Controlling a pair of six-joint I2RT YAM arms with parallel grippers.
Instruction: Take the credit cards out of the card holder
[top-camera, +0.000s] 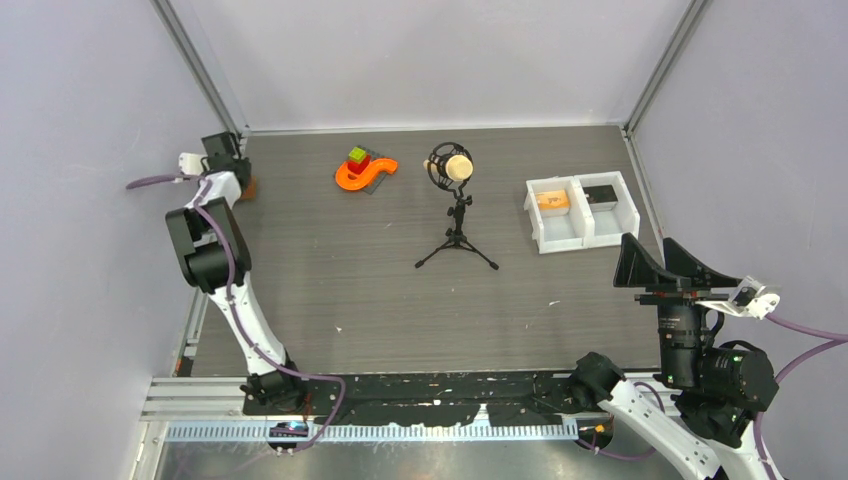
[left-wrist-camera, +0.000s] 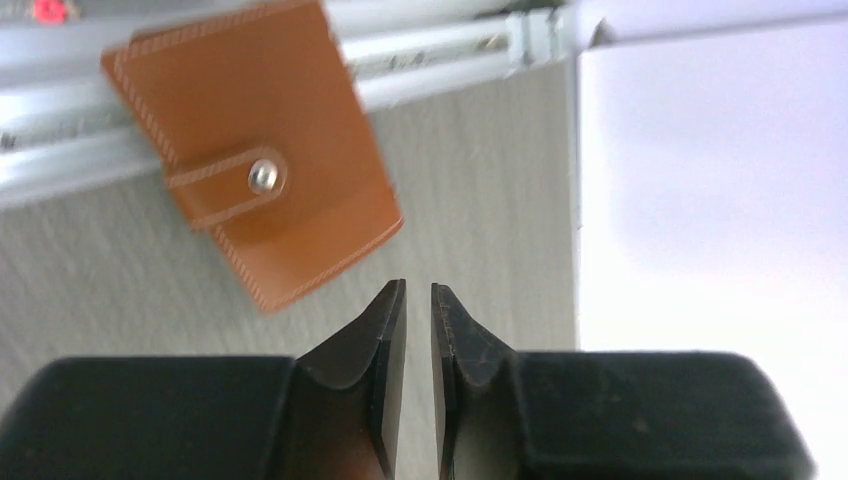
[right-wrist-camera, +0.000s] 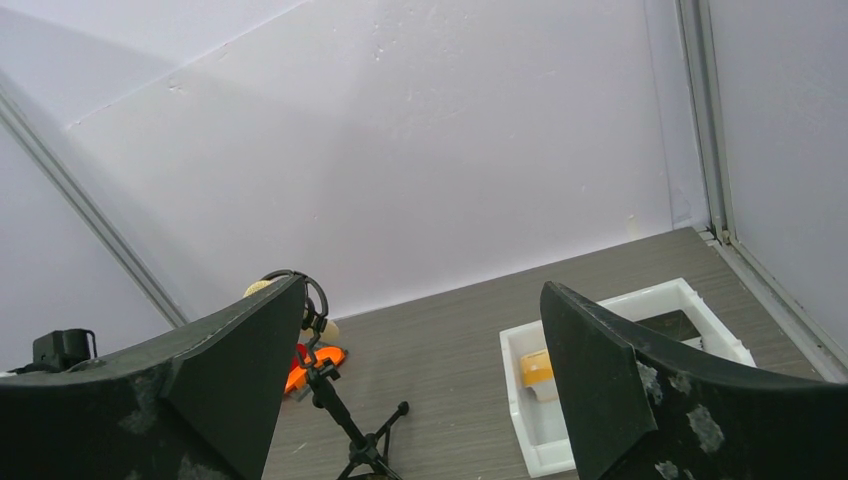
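The brown leather card holder (left-wrist-camera: 290, 130) lies at the table's left edge, partly over the metal rail, its strap (left-wrist-camera: 225, 190) fastened by a silver snap. In the top view the left arm hides most of it, and only a brown bit (top-camera: 249, 188) shows. No cards are visible. My left gripper is over the table close beside the holder's corner, its fingertips a narrow gap apart with nothing between them. Over the front right side, away from the holder, my right gripper (top-camera: 650, 258) stands open and empty.
A black tripod stand (top-camera: 455, 240) is mid-table. Orange and red toy blocks (top-camera: 366, 171) lie at the back left. A white two-part tray (top-camera: 583, 240) with small items sits at the right. Walls and rails border the table; its front middle is clear.
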